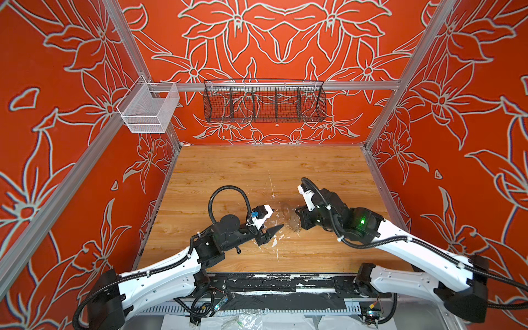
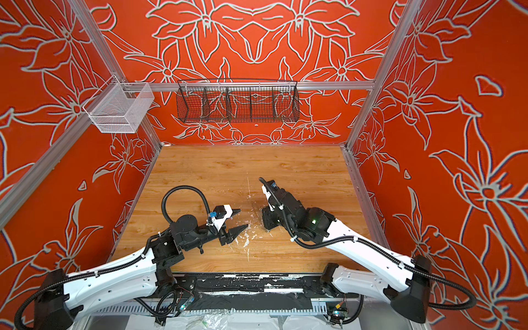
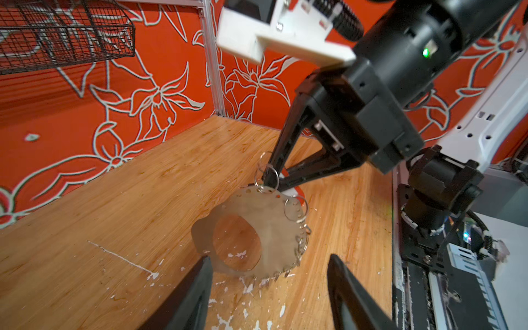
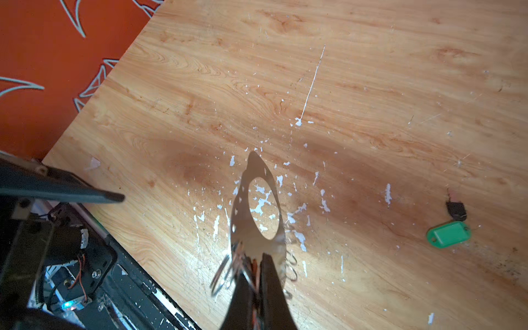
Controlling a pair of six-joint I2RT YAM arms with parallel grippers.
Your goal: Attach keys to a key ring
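A flat, pale metal key holder with an oval cut-out and several small rings along its edge hangs from my right gripper, which is shut on it. In the left wrist view it faces my left gripper, whose fingers stand apart below it with nothing between them. In the right wrist view the holder is seen nearly edge-on. A green key tag with a dark-headed key lies on the table to the side of it.
The wooden table is otherwise largely clear, with white scuffs in the middle. A black wire basket and a white one hang on the red patterned walls.
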